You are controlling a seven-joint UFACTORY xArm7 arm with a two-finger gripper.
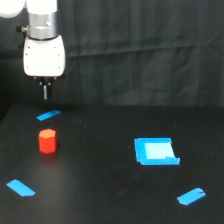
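A small red block (pixel 47 141), roughly six-sided in outline, sits on the dark table at the left. Above and a little behind it in the picture hangs my gripper (pixel 44 91), pointing down from the white and grey arm. A clear gap separates the gripper from the block. The fingers look like a thin dark tip, too small to show whether they are apart, and no object is visible at them. Right of centre lies a white square (pixel 158 151) edged with blue tape.
Strips of blue tape lie flat on the table: one behind the block (pixel 48 115), one at front left (pixel 20 188), one at front right (pixel 191 197). The black table between block and white square is clear. A dark curtain (pixel 140 50) hangs behind.
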